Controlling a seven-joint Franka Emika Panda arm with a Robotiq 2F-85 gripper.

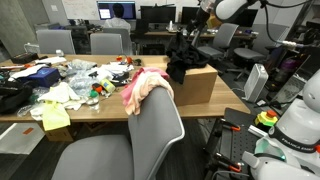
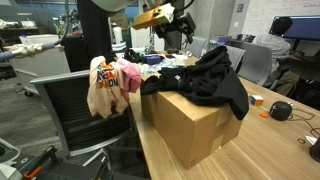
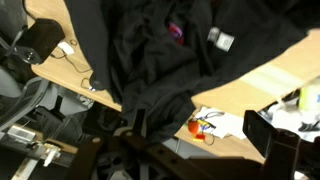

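A black garment [image 2: 205,80] lies draped over the top of a cardboard box [image 2: 212,138], with folds hanging down its sides. Exterior view 1 shows the same garment [image 1: 186,58] bunched on the box's left part. Above it, clear of the cloth, is my gripper [image 2: 178,42]. In the wrist view two dark fingers [image 3: 283,150] stand wide apart at the bottom, so the gripper is open. Dark cloth fills much of that view below the gripper, and nothing appears gripped.
Pink and peach clothes [image 1: 148,88] hang over a grey chair's back [image 1: 154,130] beside the box. Several clothes and small items [image 1: 70,90] cover the table's left side. Bare table [image 2: 265,150] shows right of the box.
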